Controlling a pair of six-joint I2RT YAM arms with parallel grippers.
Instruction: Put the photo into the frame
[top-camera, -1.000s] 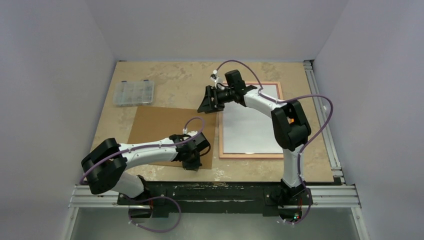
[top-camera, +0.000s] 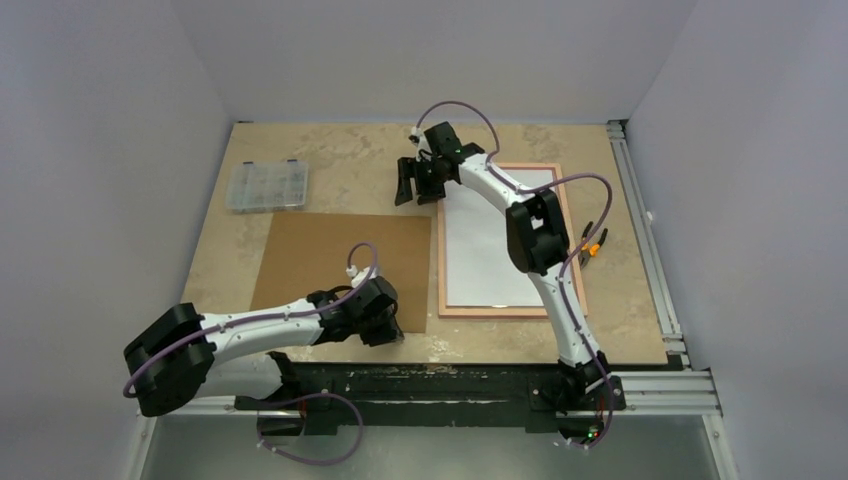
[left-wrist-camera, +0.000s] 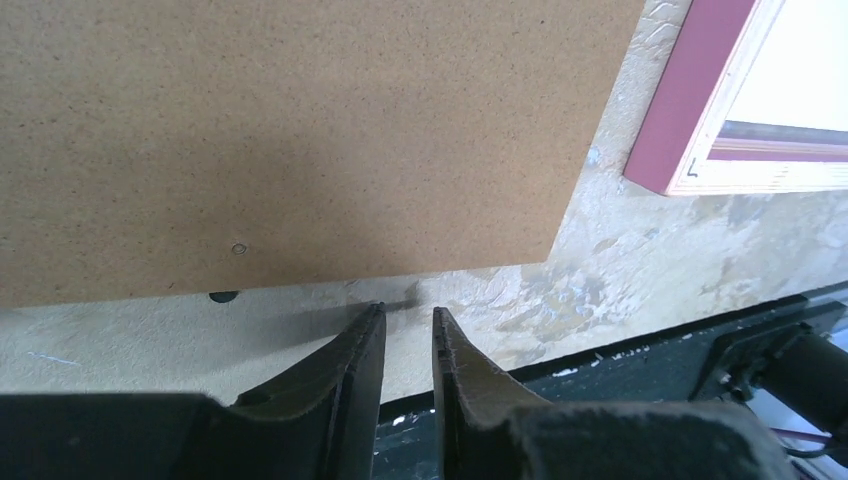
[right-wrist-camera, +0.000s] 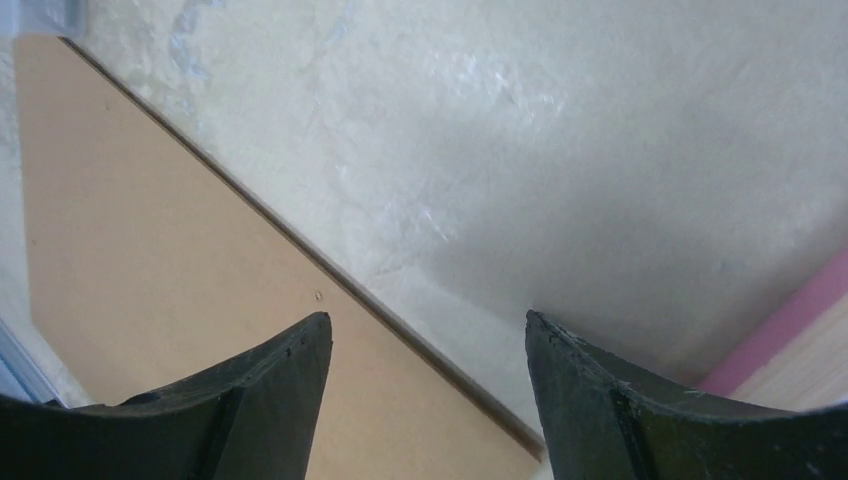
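A wooden picture frame (top-camera: 441, 260) lies flat on the right half of the table, with a white sheet (top-camera: 490, 250) inside it. To its left rests a brown board (top-camera: 300, 240), flat and close to the frame. My left gripper is over the strip of table just in front of the board's near edge, its fingers slightly apart and empty. Behind the board's far right corner, my right gripper stands open, with bare table and the board's edge visible through the gap. I cannot make out a photo picture.
A clear compartment box (top-camera: 268, 186) stands at the back left. Orange-handled pliers (top-camera: 592, 243) lie right of the frame. My right forearm passes over the frame. Free table shows along the back and between the box and the frame.
My right gripper has moved back and left, away from the board's far edge. The left arm has shifted left, its gripper now just off the near edge. The board lies almost where it was.
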